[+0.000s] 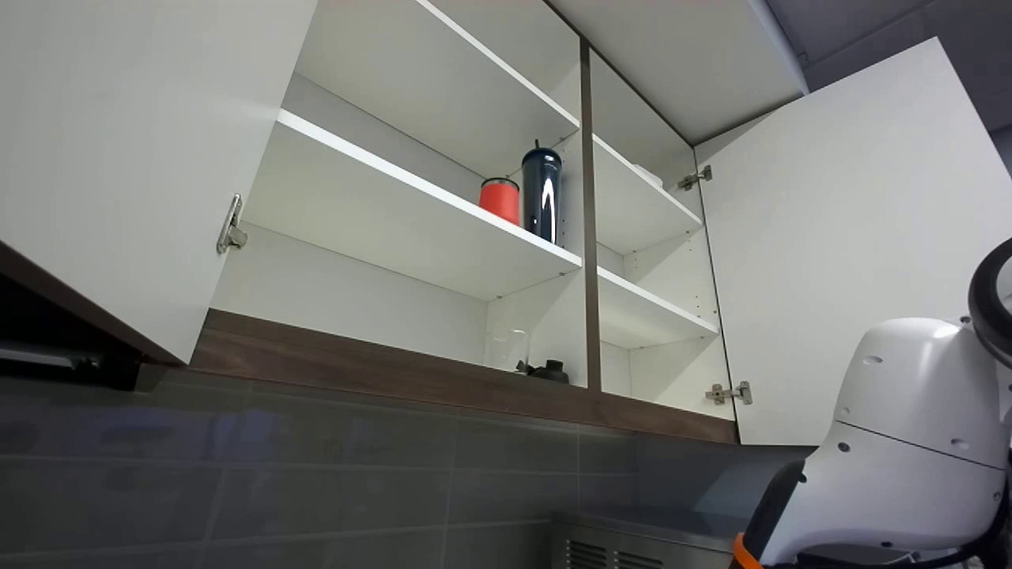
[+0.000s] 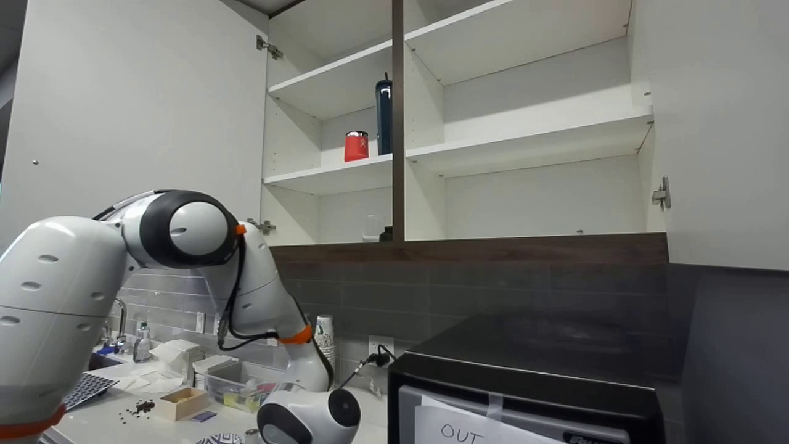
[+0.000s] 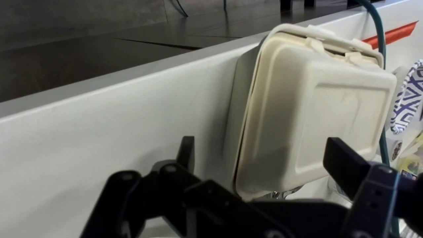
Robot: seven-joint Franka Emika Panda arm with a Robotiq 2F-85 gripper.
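Note:
In the wrist view my gripper stands open, its two dark fingers wide apart. Between and beyond them lies a closed, cream-coloured takeout container (image 3: 317,107) on the white counter (image 3: 158,111). The left finger is over bare counter beside the container's side; the right finger overlaps the lid's near edge in the picture. Whether either one touches it I cannot tell. Both exterior views leave the fingers out; the second shows the arm's wrist (image 2: 314,414) low over the counter.
Overhead, the open cabinet (image 2: 532,248) holds a red cup (image 2: 356,147) and a dark tumbler (image 2: 384,118). A black-topped appliance (image 2: 518,348) stands right of the arm. A green cable (image 3: 381,35) runs behind the container, with a patterned plate (image 3: 408,99) farther right.

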